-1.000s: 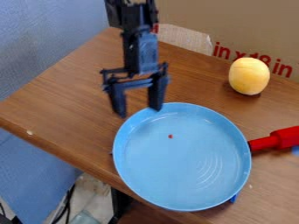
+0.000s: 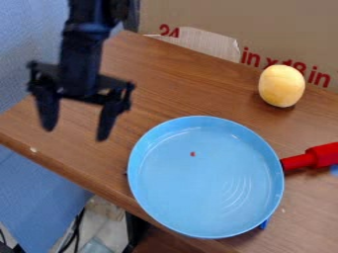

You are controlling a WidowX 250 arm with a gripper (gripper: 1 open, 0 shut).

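My gripper (image 2: 77, 121) is at the upper left, blurred, its two dark fingers apart with nothing seen between them, above the wooden table's left part. A light blue plate (image 2: 205, 183) fills the lower middle, with a small red speck on it. A pale yellow round object (image 2: 282, 86) stands at the upper right.
A red object (image 2: 311, 158) lies at the plate's right, with blue pieces partly hidden near the rim. A cardboard box (image 2: 264, 30) lines the back. The middle of the table (image 2: 185, 89) is clear; its left edge drops to a blue surface and cables.
My gripper has moved left, away from the plate, over roughly the last second. The plate and other objects have stayed in place.
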